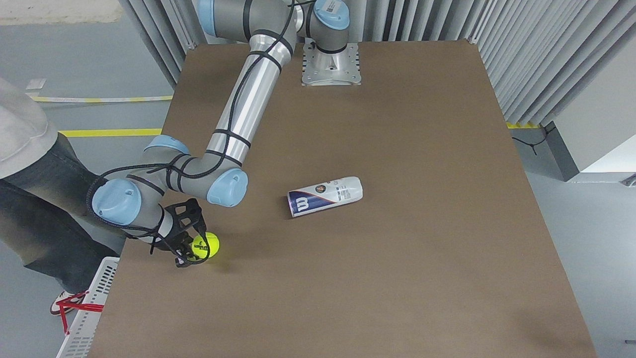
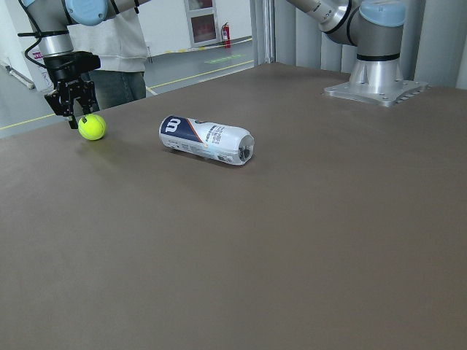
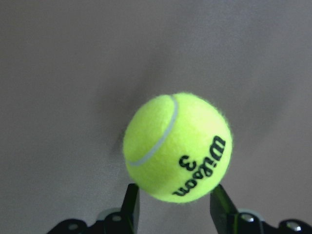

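A yellow Wilson tennis ball [image 1: 209, 244] rests on the brown tabletop near its left edge; in the left view the ball [image 2: 93, 127] sits just beside the fingertips of my gripper [image 2: 80, 117]. In the wrist view the ball [image 3: 178, 146] lies between and slightly beyond the two open fingers of my gripper. A white-and-blue ball can [image 1: 325, 196] lies on its side to the right of the ball.
The brown table [image 1: 417, 250] is largely bare on the right and front. The arm's base [image 1: 331, 71] stands at the back. A person's legs [image 1: 41, 209] are beside the left edge, with a white slotted object [image 1: 83, 325] below.
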